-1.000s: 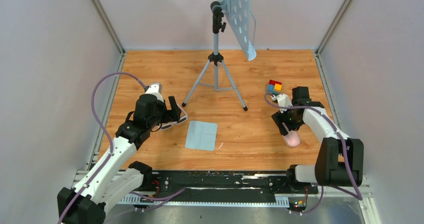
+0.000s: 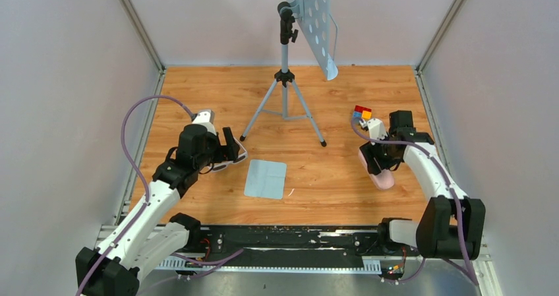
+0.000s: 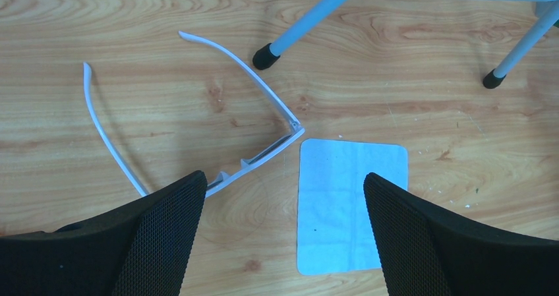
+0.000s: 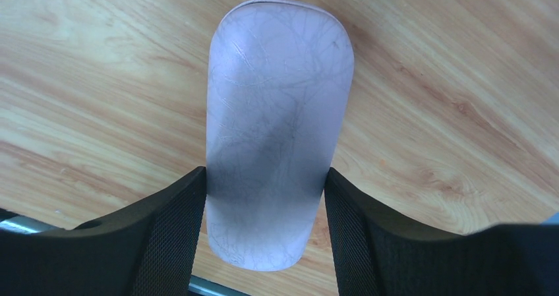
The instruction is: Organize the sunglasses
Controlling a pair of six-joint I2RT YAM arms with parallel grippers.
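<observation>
White sunglasses [image 3: 254,164] lie with both temples unfolded on the table in the left wrist view. My left gripper hovers above them with its fingers apart and nothing between its fingers; its left finger covers part of the frame. A light blue cloth [image 2: 265,179] lies flat just right of it. At the right, a pale pink glasses case [image 4: 273,105] looks closed. My right gripper straddles the case's narrower half, with a fingertip at each long side. Whether the fingers press on it or only stand beside it cannot be told.
A light blue tripod stand [image 2: 285,101] stands at the back centre, its legs spread close to the sunglasses. Colored blocks [image 2: 362,113] sit behind the right gripper. A small white scrap [image 2: 291,192] lies by the cloth. The table between the scrap and the case is clear.
The right arm has shifted slightly, its elbow outward and toward the front, and more of the pink case shows around its gripper. The left arm, sunglasses and cloth look unchanged.
</observation>
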